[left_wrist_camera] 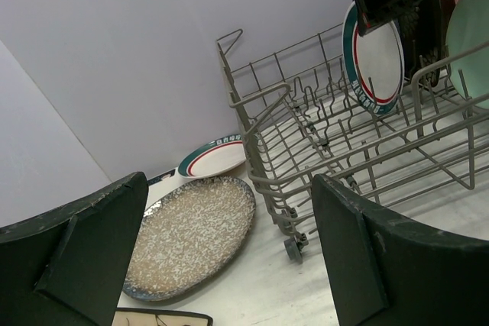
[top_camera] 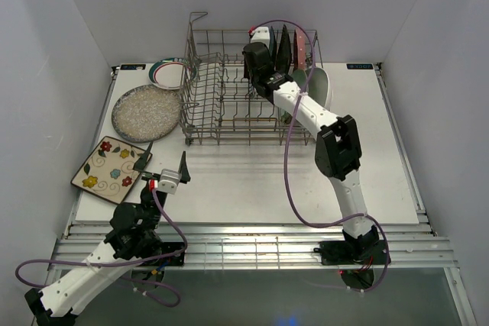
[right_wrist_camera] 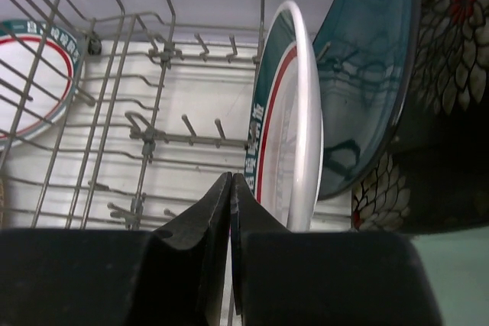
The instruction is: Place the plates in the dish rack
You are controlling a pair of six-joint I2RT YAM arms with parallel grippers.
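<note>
My right gripper is inside the dish rack (top_camera: 206, 112), shut on the white plate with teal-and-red rim, which stands on edge beside dark plates; the left wrist view shows it upright among the tines. My left gripper (top_camera: 164, 159) stands open over the front left of the counter, near the square flowered plate (top_camera: 107, 173). A speckled plate (top_camera: 145, 112) and a teal-rimmed plate (top_camera: 168, 74) lie flat left of the rack.
Pink (top_camera: 301, 47) and pale green (left_wrist_camera: 466, 43) plates stand in the rack's right part. Its left and middle rows are largely empty. The counter in front and to the right is clear.
</note>
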